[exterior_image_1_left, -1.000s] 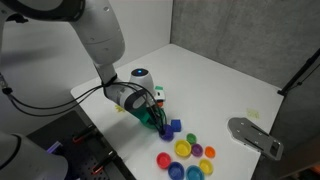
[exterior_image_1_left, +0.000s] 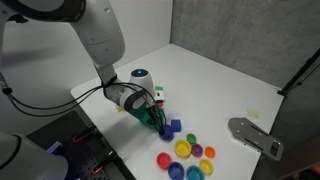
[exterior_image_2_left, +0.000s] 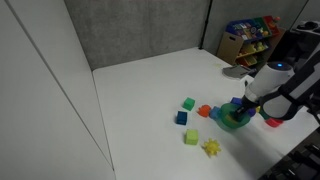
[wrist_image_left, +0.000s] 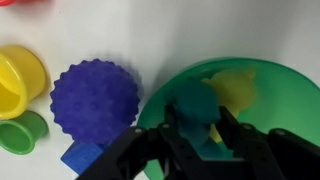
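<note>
In the wrist view a green bowl (wrist_image_left: 285, 95) lies under my gripper. Inside the bowl are a yellow piece (wrist_image_left: 238, 88) and a teal piece (wrist_image_left: 197, 100), the teal one between my fingers. Dark and blurred there, the view does not show whether the fingers press on it. From the second exterior side, the gripper reaches down into the green bowl (exterior_image_2_left: 232, 123). The arm hides most of the bowl in exterior view 1.
Beside the bowl are a purple scalloped piece (wrist_image_left: 95, 102), a blue block (wrist_image_left: 80, 155), a yellow cup (wrist_image_left: 20, 82) and a green cup (wrist_image_left: 22, 132). Several coloured pieces lie nearby. A grey metal tray (exterior_image_1_left: 256, 136) is at the right; the table's far part is clear.
</note>
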